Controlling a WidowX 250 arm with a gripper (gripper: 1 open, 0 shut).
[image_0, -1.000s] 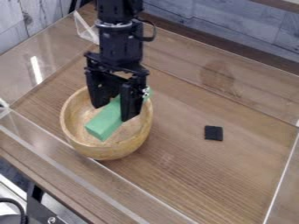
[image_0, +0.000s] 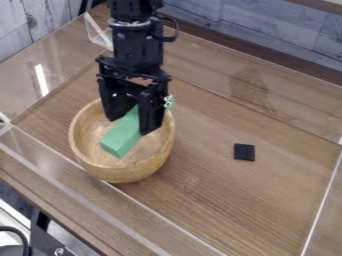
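Note:
The black robot arm reaches down from the top of the view to my gripper (image_0: 131, 114), which is open over a round tan bowl (image_0: 100, 160) at the left-middle. A green object (image_0: 124, 143) lies in the bowl, just below the gripper. Whether the fingers touch it is unclear.
A small black square (image_0: 245, 152) lies on the wooden table (image_0: 247, 210) to the right of the bowl. The right side and front of the table are mostly clear. Dark cables show at the lower left corner, and a pale wall edges the top left.
The gripper and arm have shifted very slightly. The bowl and green object stand almost as before.

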